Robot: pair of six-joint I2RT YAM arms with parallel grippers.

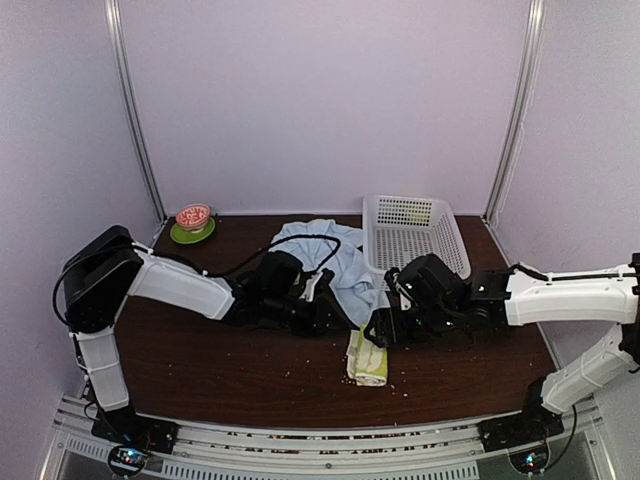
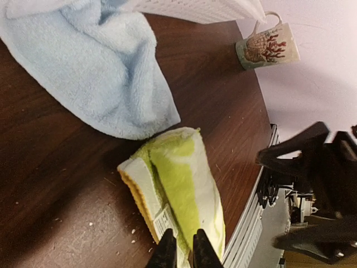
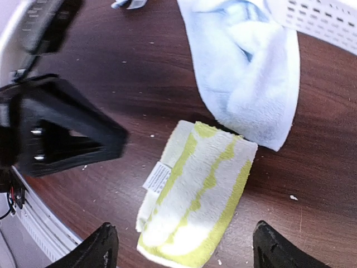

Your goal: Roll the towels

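A folded yellow-and-white towel (image 1: 367, 362) (image 2: 187, 184) (image 3: 198, 195) lies on the wooden table, a small label on its side. A light blue towel (image 1: 345, 265) (image 2: 128, 78) (image 3: 251, 95) is heaped just behind it. My right gripper (image 1: 380, 330) is above the yellow towel, open, its fingers either side of the towel in its wrist view. My left gripper (image 1: 335, 320) hovers at the towel's left rear; its fingertips show at the bottom of the left wrist view, apart, with the towel beneath.
A white plastic basket (image 1: 415, 240) stands at the back right, a red bowl (image 1: 192, 215) on a green plate (image 1: 190, 236) at the back left. A mug (image 2: 268, 47) sits by the right wall. The left front of the table is clear.
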